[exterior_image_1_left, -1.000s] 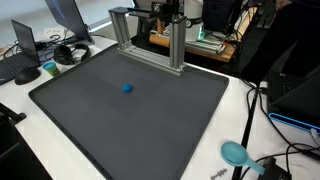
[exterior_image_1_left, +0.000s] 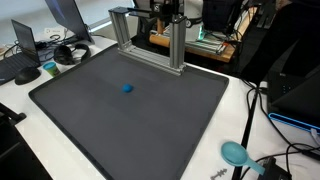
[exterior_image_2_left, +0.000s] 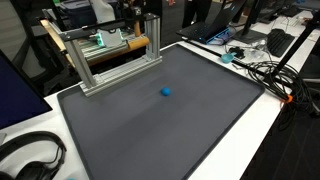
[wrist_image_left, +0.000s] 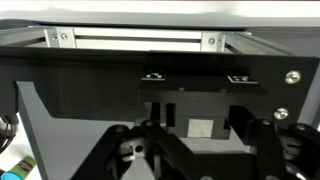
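Observation:
A small blue round object (exterior_image_1_left: 127, 88) lies on the dark grey mat, toward its far side. It also shows in the second exterior view as a blue spot (exterior_image_2_left: 166, 92), with nothing touching it. Away from it, my gripper is over a metal frame (wrist_image_left: 210, 42) with a long black bar (wrist_image_left: 75, 75) across it. The dark fingers blend into the black parts there, so their gap and any contact are unclear. A pale square (wrist_image_left: 200, 128) shows between the dark parts. In the exterior views the frame top shows but the gripper is mostly cut off.
The mat (exterior_image_1_left: 110, 125) is otherwise bare. A turquoise round item (exterior_image_1_left: 237, 155) lies at the front right. A laptop (exterior_image_1_left: 40, 45) and a green cup (exterior_image_1_left: 50, 68) are at the left, and headphones (exterior_image_2_left: 32, 158) sit beside the mat in the second exterior view.

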